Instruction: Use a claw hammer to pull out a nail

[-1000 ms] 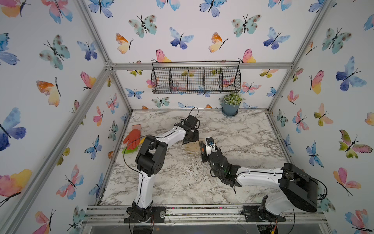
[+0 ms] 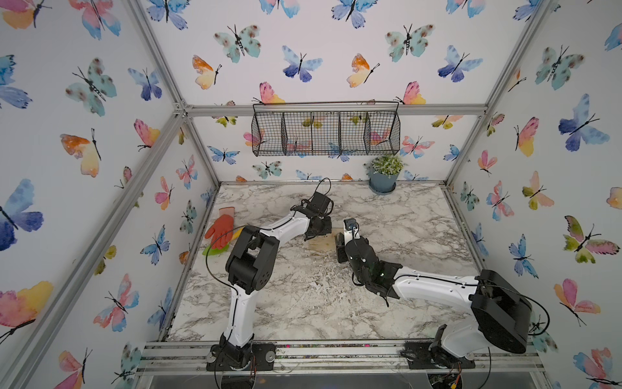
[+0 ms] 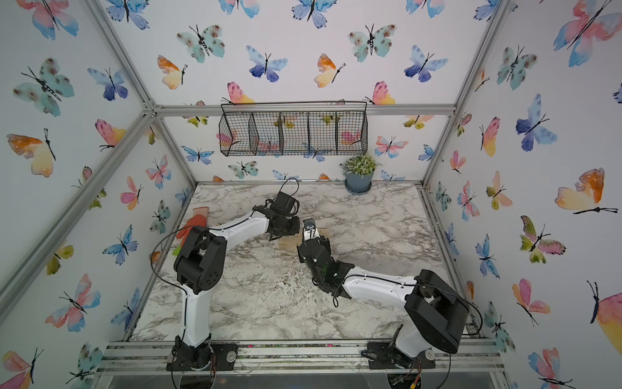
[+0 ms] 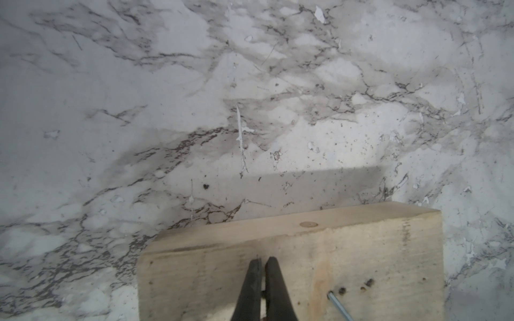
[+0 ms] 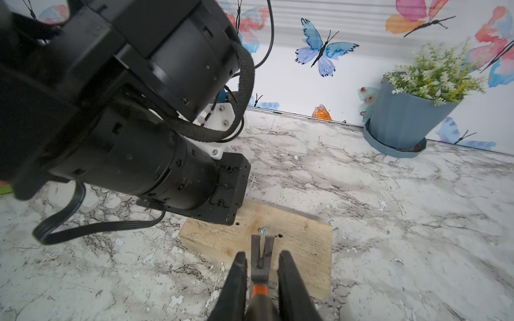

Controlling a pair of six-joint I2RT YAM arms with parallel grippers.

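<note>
A pale wooden block [image 5: 299,243] lies on the marble-patterned table, with a silver nail [image 4: 339,307] standing out of its top. My right gripper is shut on the claw hammer, whose orange handle [image 5: 260,290] shows between the fingers. The hammer's grey forked claw [image 5: 256,247] points at the nail head [image 5: 264,231] and appears just short of it or touching; which one, I cannot tell. My left gripper is shut, nothing visible between its fingertips, over the block beside the nail. Whether it presses on the wood is unclear.
Red and green gloves [image 2: 221,228] lie at the table's left. A blue plant pot [image 5: 409,115] stands at the back wall below a wire basket [image 2: 326,133]. Both arms are close together over the block; the table's right side is clear.
My right gripper has turned and shifted slightly away from the front edge, and the orange of the hammer no longer shows from the top left. The left arm looks nearly still.
</note>
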